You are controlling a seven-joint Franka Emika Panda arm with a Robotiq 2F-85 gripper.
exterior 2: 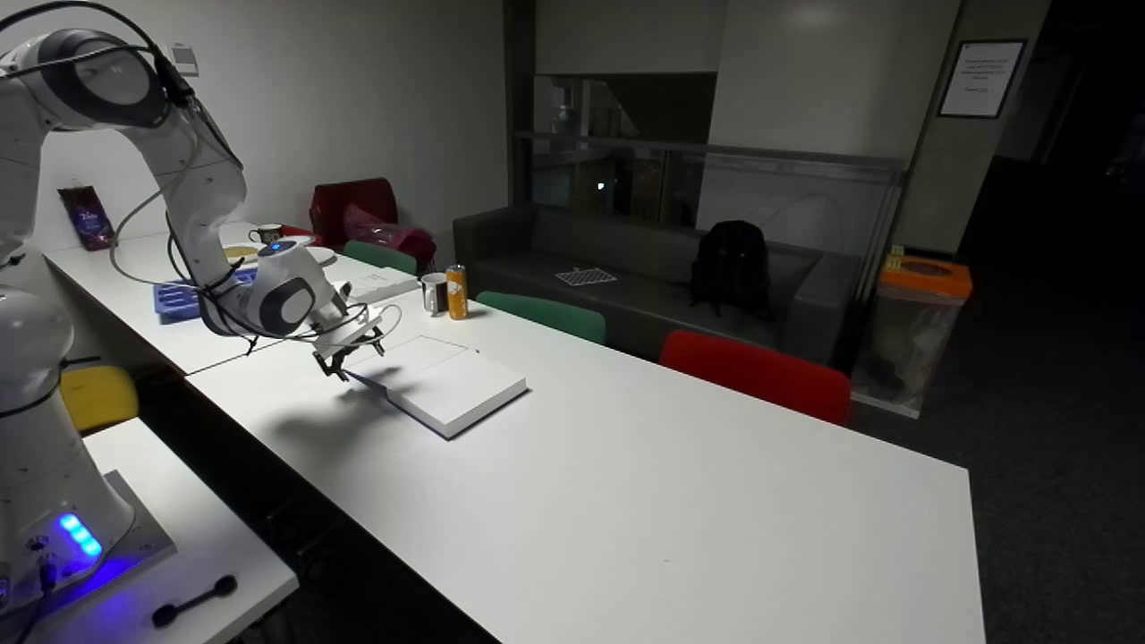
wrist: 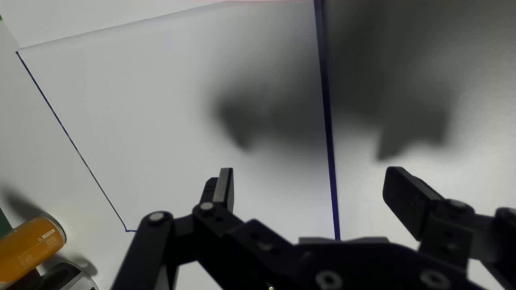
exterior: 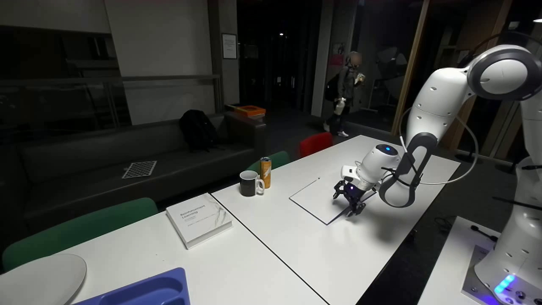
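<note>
A white, book-like slab with dark blue edges [exterior 2: 463,388] lies flat on the table. The thick part faces right in exterior view 2, with a thinner part toward the gripper. Its white face [wrist: 159,125] and a blue edge [wrist: 329,145] fill much of the wrist view. My gripper stands open above it, fingers apart on either side of that blue edge, nothing between them. In exterior view 1 the gripper [exterior: 346,201] covers part of the slab, and its shadow falls on the white surface.
An orange can [exterior: 265,173] and a black-and-white mug [exterior: 249,183] stand close together at the table's far side. Another white book [exterior: 198,218] lies near a blue tray [exterior: 180,279] and a plate [exterior: 45,279]. In exterior view 2, the right of the table [exterior 2: 730,504] is clear.
</note>
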